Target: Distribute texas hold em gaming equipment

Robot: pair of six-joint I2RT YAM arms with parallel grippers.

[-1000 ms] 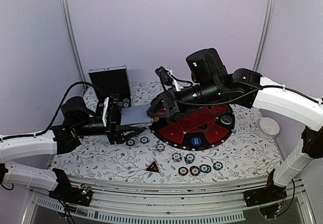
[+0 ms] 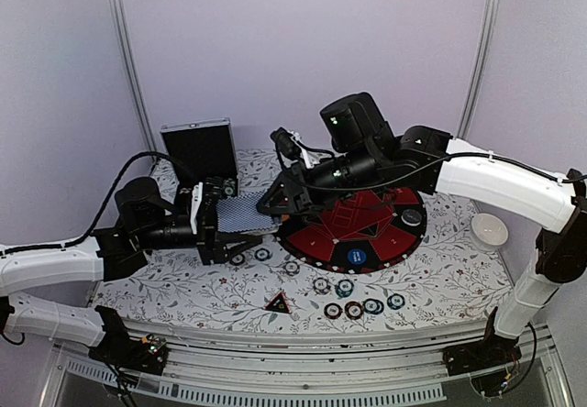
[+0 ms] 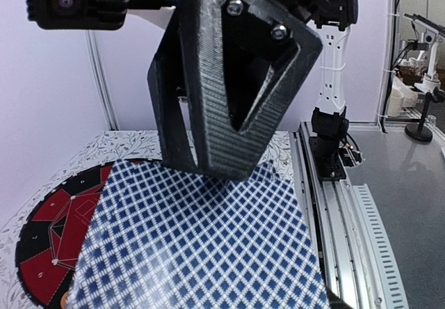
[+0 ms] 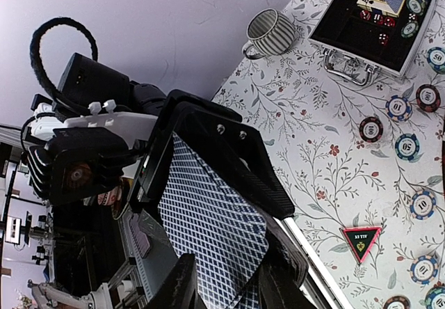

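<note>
A deck of cards [image 2: 243,214] with a blue-and-white checked back is held up above the table, with my left gripper [image 2: 229,216] shut on it. The checked back [image 3: 195,246] fills the lower part of the left wrist view. My right gripper [image 2: 275,203] reaches the deck's other end, and one of its fingers [image 3: 236,142] overlaps the far edge. In the right wrist view, its dark fingertips [image 4: 184,281] are at the bottom, against the checked cards [image 4: 208,218]. Whether they pinch a card is hidden.
A round red-and-black game mat [image 2: 404,242] lies under the right arm. Several chips [image 2: 354,310] and a triangular marker [image 2: 278,303] are in front. An open case [image 4: 389,41] with dice and cards stands at the back left, near a striped mug [image 4: 274,34]. A white bowl [image 2: 489,231] is at right.
The right arm and its gripper have shifted slightly left and down in the top view, staying at the deck's end. The left arm has barely moved and still holds the deck.
</note>
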